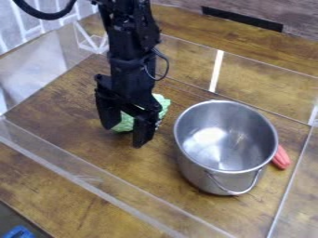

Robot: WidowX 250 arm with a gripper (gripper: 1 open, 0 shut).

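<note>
My black gripper (126,116) is lowered over a pale green, textured oblong object (156,105), left of centre in the camera view, with its open fingers around it and hiding much of it. Whether they touch it I cannot tell. A large steel pot (225,139) with a wire handle stands to the right of the gripper.
A red object (281,157) lies just right of the pot, partly behind it. The wooden table (74,158) is clear at the left and front. A blue item (18,232) shows at the bottom left corner, and clear plastic edging runs along the left.
</note>
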